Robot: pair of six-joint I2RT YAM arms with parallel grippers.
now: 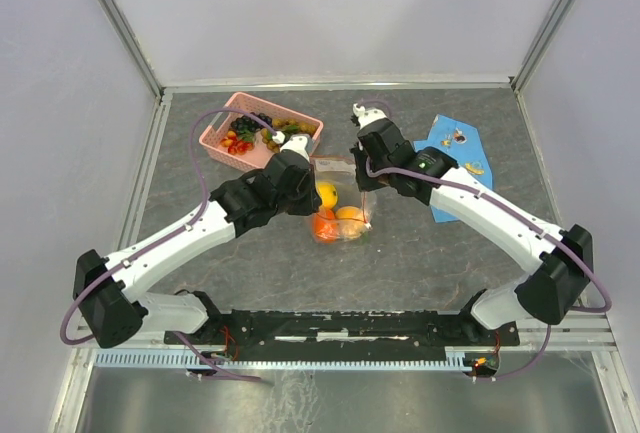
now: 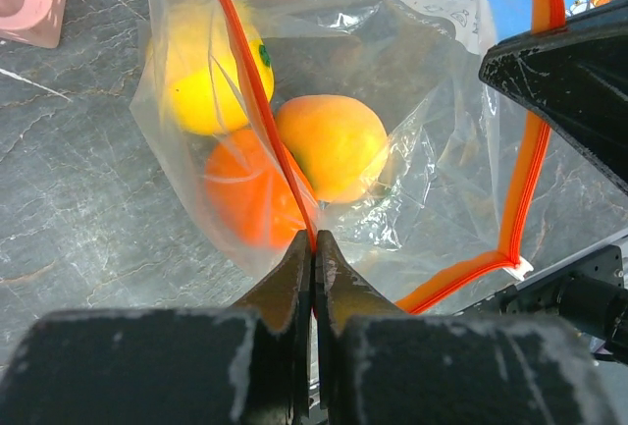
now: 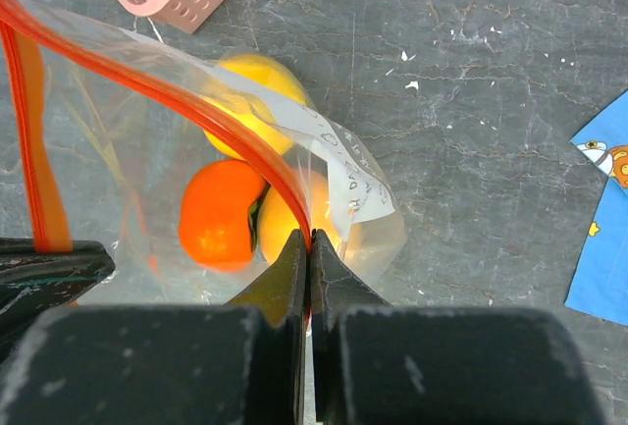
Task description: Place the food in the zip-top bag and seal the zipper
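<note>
Between my two grippers hangs the clear zip top bag [image 2: 432, 180], its orange-edged mouth spread apart. Inside it lie a yellow fruit [image 2: 201, 91], an orange-yellow fruit [image 2: 334, 145] and a red-orange fruit [image 2: 245, 189]. In the left wrist view, my left gripper is shut on one side of the orange zip edge. My right gripper is likewise shut on the opposite edge, which runs between its fingertips in the right wrist view. From above, the fruit shows low in the bag, between the left gripper [image 1: 312, 208] and the right gripper [image 1: 362, 185].
A pink basket [image 1: 225, 160] with grapes and small red fruit stands at the back left. To the right, a blue printed sheet [image 1: 443, 131] lies flat. Grey table surface is bare in front of the bag and at far left.
</note>
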